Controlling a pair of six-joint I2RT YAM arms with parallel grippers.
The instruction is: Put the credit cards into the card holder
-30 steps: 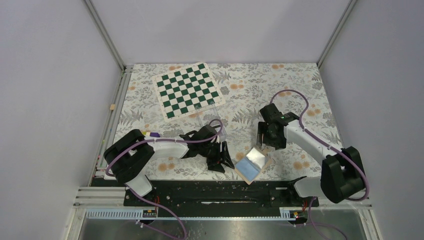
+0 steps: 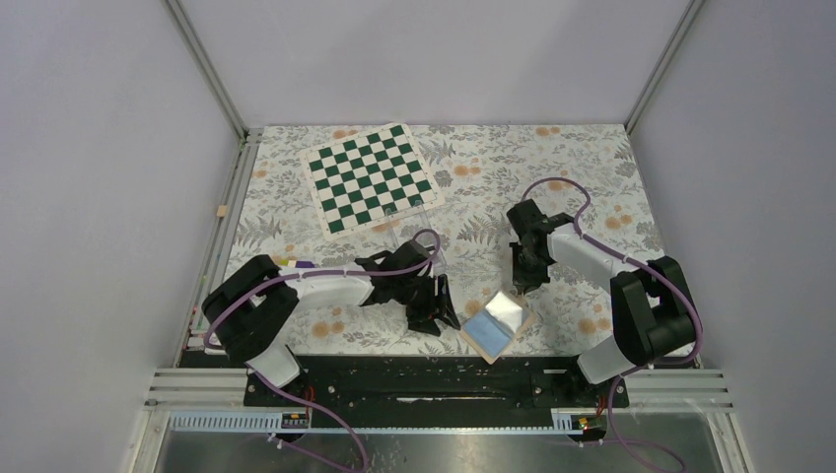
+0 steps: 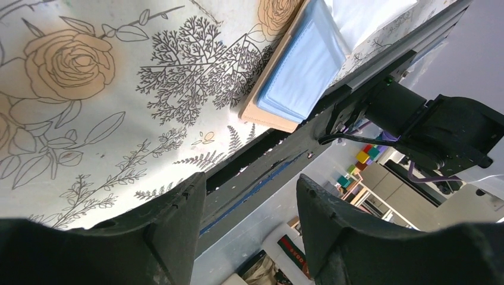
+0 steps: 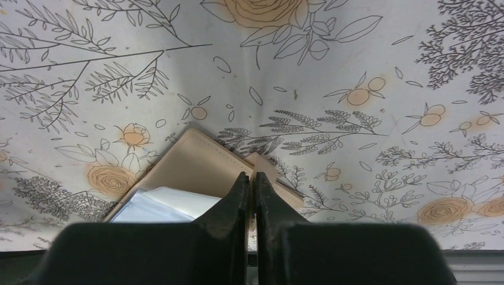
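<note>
A tan holder lies near the table's front edge, a pale blue panel and a white sheet on its face. Beyond its right corner, my right gripper is shut on a thin tan piece at the holder's edge. In the right wrist view this tan tab shows by the fingertips; whether it is the holder's flap or separate, I cannot tell. My left gripper stands open left of the holder, nothing between its fingers. The blue panel appears ahead of it. No separate credit card can be made out.
A green-and-white checkered board lies at the back left. A clear stand is partly hidden behind the left arm. Small coloured items lie at the left. The back right of the table is free.
My right gripper has closed at the holder's edge, and its arm has swung slightly left. The left gripper has barely moved. The holder lies in the same place.
</note>
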